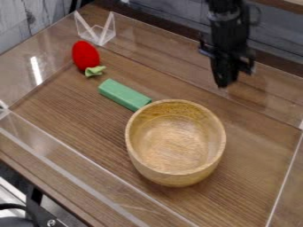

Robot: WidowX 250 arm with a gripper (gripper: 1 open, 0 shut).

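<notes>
My gripper (219,62) is at the upper right, blurred by motion, over bare table. It looks shut, with nothing visible between its fingers. A round tan bowl (175,142) sits at the lower centre. A green block (124,94) lies up and left of it. A red object with a small green part (85,56) lies at the upper left.
A clear wire-like holder (97,28) stands at the back left. The wooden table (254,151) is clear on the right. Dark cables show at the lower left edge.
</notes>
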